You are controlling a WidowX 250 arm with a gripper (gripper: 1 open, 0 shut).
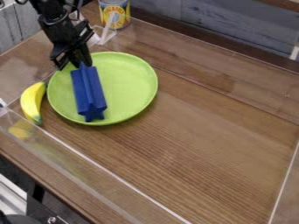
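Observation:
A black gripper (70,52) hangs over the back left rim of a green plate (128,83), its fingertips at the top end of a long blue block (87,94) that lies on the plate. Whether the fingers are closed on the block is hard to tell at this size.
A yellow banana (33,101) lies just left of the plate. A can (114,14) with a yellow and blue label stands at the back, with a pale utensil near it. The wooden surface right of and in front of the plate is clear.

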